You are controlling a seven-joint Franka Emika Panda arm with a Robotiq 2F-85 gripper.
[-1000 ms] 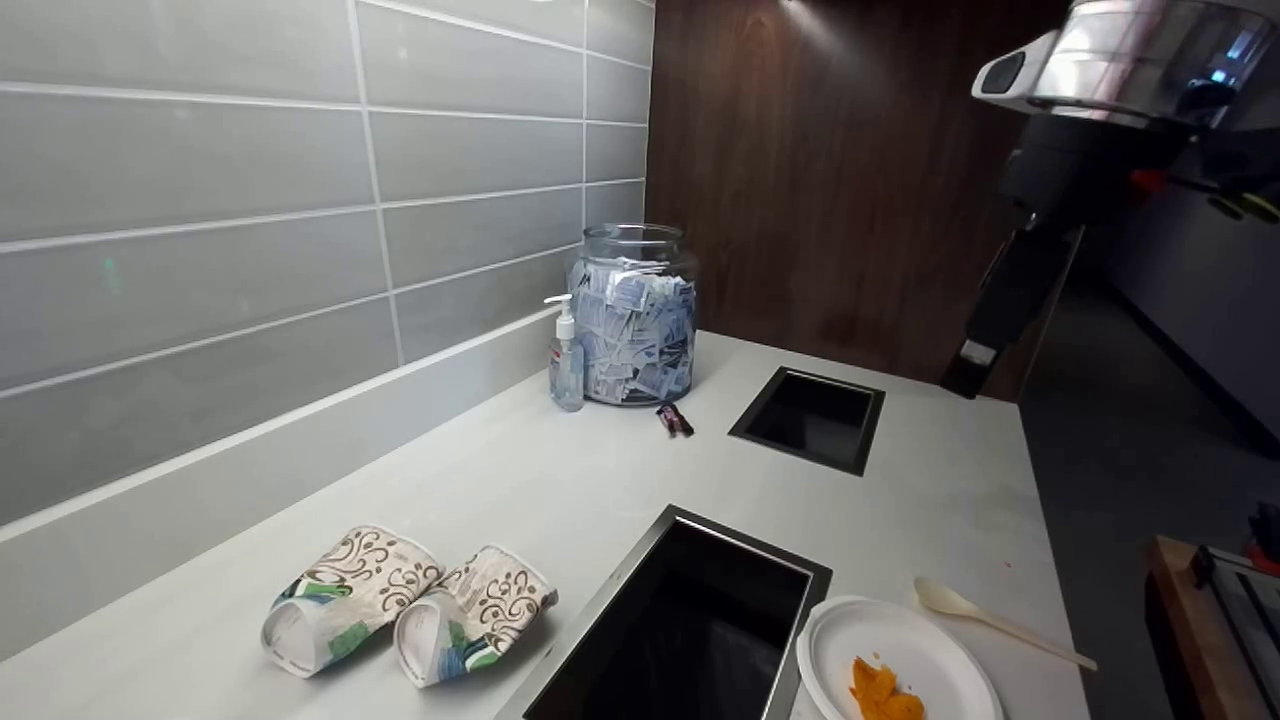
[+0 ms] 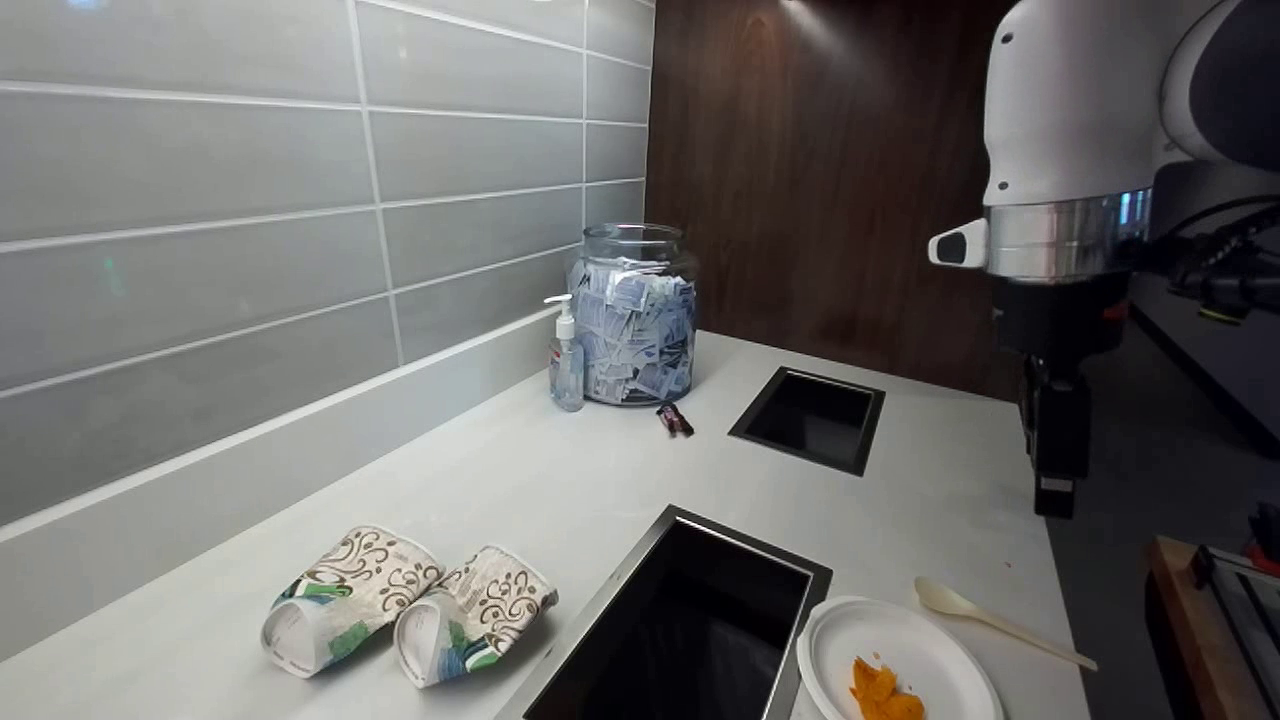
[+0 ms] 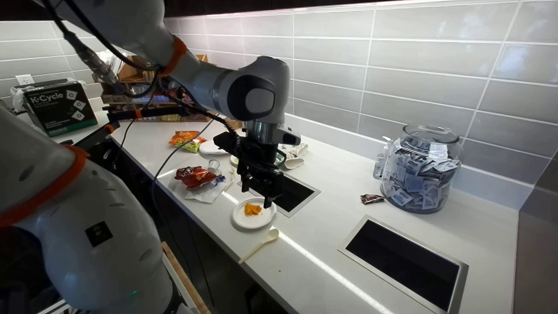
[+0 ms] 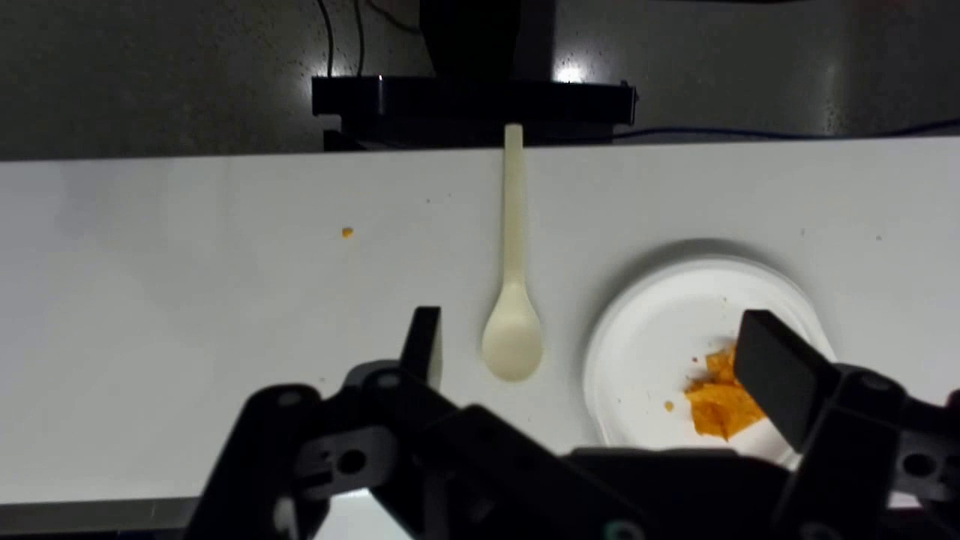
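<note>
My gripper is open above the counter, with one finger (image 4: 423, 346) left of a cream spoon (image 4: 513, 342) and the other over a white plate (image 4: 621, 396). The spoon lies flat, its bowl showing between the fingers and its handle reaching past the counter edge. Orange crumbled food (image 4: 720, 409) sits on the plate, partly covered by the right finger in the wrist view. Exterior view 1 has the gripper (image 2: 1056, 498) pointing straight down, well clear of the spoon (image 2: 1002, 622). Nothing is held.
Two patterned paper cups (image 2: 360, 588) lie on their sides near the wall. A big jar of packets (image 2: 636, 330), a pump bottle (image 2: 566, 366) and a small dark wrapper (image 2: 674, 419) stand farther back. Dark openings (image 2: 690, 612) are set into the counter. Snack bags (image 3: 194, 177) lie beyond the plate.
My gripper has come down and straightened from a tilt to pointing downward in exterior view 1. The spoon, plate and other objects have stayed where they were.
</note>
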